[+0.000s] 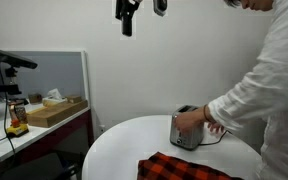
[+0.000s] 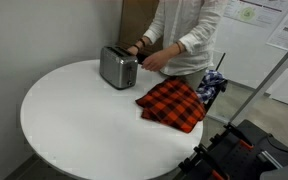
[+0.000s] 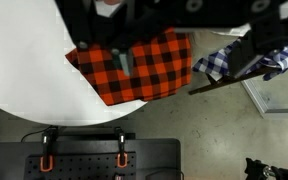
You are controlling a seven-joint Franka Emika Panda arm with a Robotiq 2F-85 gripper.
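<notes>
My gripper (image 1: 143, 18) hangs at the top of exterior view 1, high above the table, its two dark fingers apart with nothing between them. Dark, blurred gripper parts fill the top of the wrist view. Below lies a red and black checked cloth (image 2: 172, 103), spread flat near the table edge beside the person; the wrist view shows the cloth (image 3: 139, 72) partly covered by the gripper. A silver toaster (image 2: 118, 67) stands upright on the white round table (image 2: 74, 115). The person (image 1: 274, 85) has their hands at the toaster.
A power cord (image 1: 210, 142) runs from the toaster. Blue checked cloth (image 3: 259, 62) hangs off to the side. A side shelf (image 1: 46, 117) with boxes and bottles stands at the left. Much of the white tabletop is clear.
</notes>
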